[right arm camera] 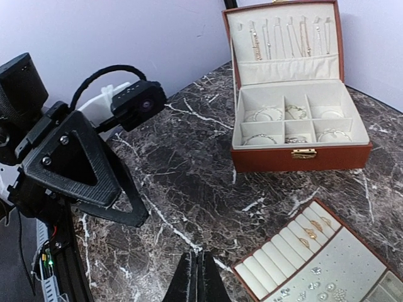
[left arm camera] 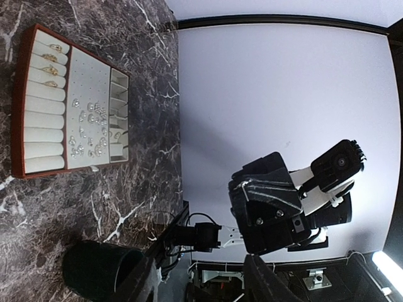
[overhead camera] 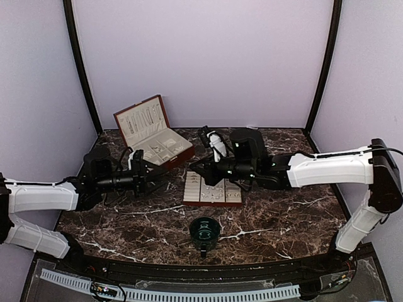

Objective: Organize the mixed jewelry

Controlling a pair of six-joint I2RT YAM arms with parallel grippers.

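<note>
An open jewelry box [right arm camera: 302, 157] stands at the back left, with necklaces [right arm camera: 283, 38] in its lid and bracelets in compartments. A wood-rimmed tray [left arm camera: 24, 94] holds gold rings in roll slots and many small earrings [left arm camera: 88, 126] on a pin board. My right gripper is shut, with no item visible between its fingers, above the table beside the tray. My left gripper is raised left of it; its fingertips stand apart at the bottom of the left wrist view, and no item shows between them.
A dark green cup [overhead camera: 204, 233] stands at the front centre. Bare marble table [overhead camera: 289, 226] lies to the right and front. Both arms are close together over the middle.
</note>
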